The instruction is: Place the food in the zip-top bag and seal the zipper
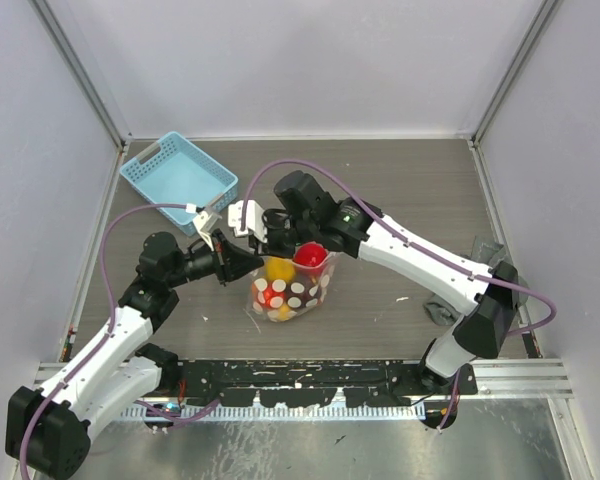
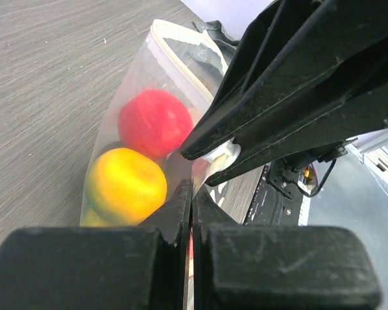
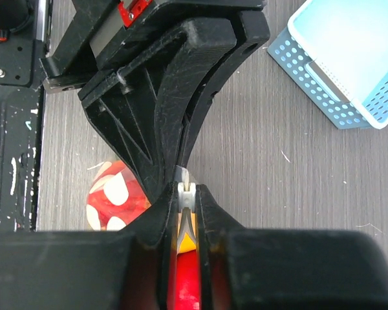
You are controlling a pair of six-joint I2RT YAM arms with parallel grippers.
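Note:
A clear zip top bag (image 1: pixel 288 296) with white dots stands on the table, food inside. A red food piece (image 2: pixel 154 123) and a yellow one (image 2: pixel 126 186) show through its film. The bag's white-rimmed mouth (image 2: pixel 181 61) gapes on the far side. At its left corner my left gripper is shut, the thin film edge running down between its fingertips. Right beside it, my right gripper is shut on a small white zipper piece (image 3: pixel 187 199) at the rim. In the top view both grippers nearly touch, and the right one hides part of the mouth.
A light blue basket (image 1: pixel 180 172) stands empty at the back left. Dark grey cloth (image 1: pixel 470 290) lies at the right. The table (image 1: pixel 400 180) is bare behind the right arm.

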